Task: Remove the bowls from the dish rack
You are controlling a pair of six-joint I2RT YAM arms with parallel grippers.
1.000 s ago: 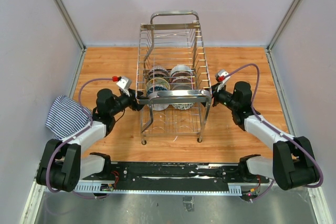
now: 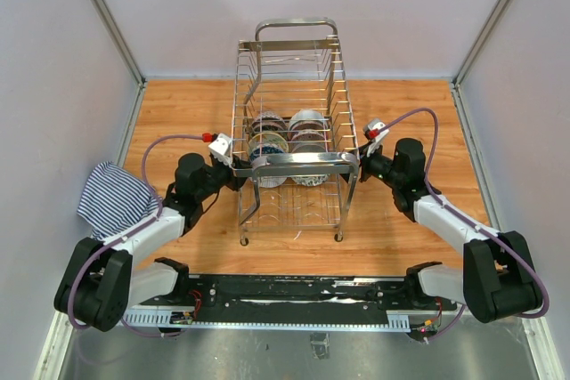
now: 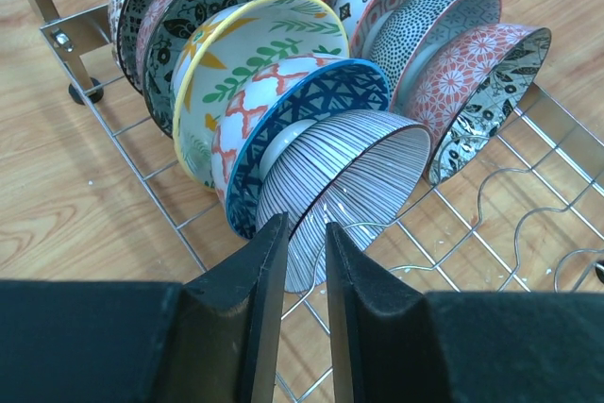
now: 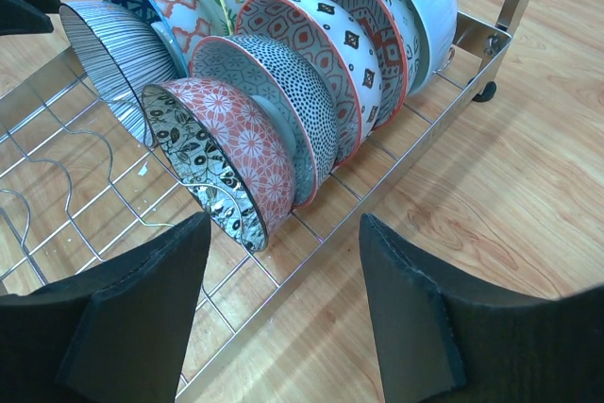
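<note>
The dish rack (image 2: 294,46) holds two rows of patterned bowls on its lower wire shelf. My left gripper is shut on the rim of the striped bowl (image 3: 373,186) at the end of the left row, beside a blue-patterned bowl (image 3: 311,87). My right gripper stands open in front of the pink flower-patterned bowl (image 4: 245,139) at the end of the right row, nothing visible between its fingers. In the top view both grippers are at the rack's sides, partly hidden by its frame.
A folded striped cloth (image 2: 116,198) lies at the far left. The wooden floor (image 2: 427,104) around the rack is largely clear. Metal posts and wire dividers of the rack stand close round both grippers.
My left arm has shifted slightly in toward the rack and its wrist has tilted a little. The right arm is nearly unchanged.
</note>
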